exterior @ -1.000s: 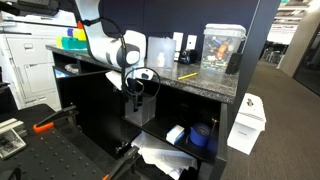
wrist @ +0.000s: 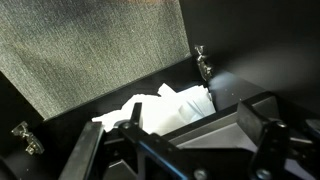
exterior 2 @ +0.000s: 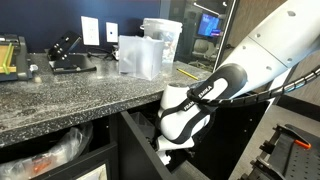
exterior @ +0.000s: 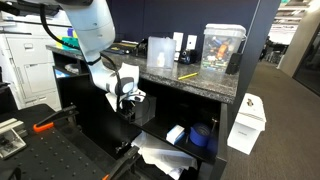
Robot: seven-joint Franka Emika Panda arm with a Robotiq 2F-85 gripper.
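In the wrist view my gripper stands open, its dark fingers wide apart at the lower edge. Between and beyond them lies a crumpled white cloth or paper, in a dark recess. I see no object held. The white arm reaches down into the open cabinet under the counter in exterior view 1; the gripper end there is dark and hard to make out. In exterior view 2 the arm comes in from the right, its tip partly hidden by the cabinet edge.
The granite counter overhangs the cabinet and carries a clear tub. Inside the cabinet sit a blue container and a small white item. White sheets lie low in front. A white bin stands at right.
Over the last second the arm has come down and a little left, from counter height into the cabinet opening. The white sheets and the blue container have not moved.
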